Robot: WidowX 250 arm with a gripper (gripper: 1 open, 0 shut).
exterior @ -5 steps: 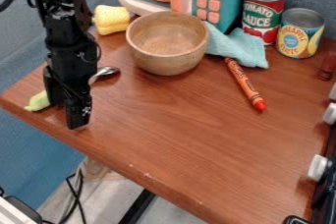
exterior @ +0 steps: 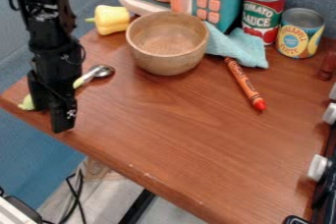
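My black gripper [exterior: 55,105] hangs low at the table's left edge, seen side-on, beside a spoon [exterior: 100,72] with a pale yellow-green handle. Whether its fingers hold the handle or stand apart from it is unclear, and their state can't be told. A wooden bowl [exterior: 167,41] sits at the back centre of the table [exterior: 184,140].
Behind stand a toy microwave [exterior: 210,2], a yellow object [exterior: 110,18], a tomato can [exterior: 262,12] and a pineapple can [exterior: 300,33]. A teal cloth [exterior: 239,46] and red crayon [exterior: 246,84] lie right of the bowl. The front middle is clear.
The gripper has moved left, uncovering more of the spoon's bowl and handle.
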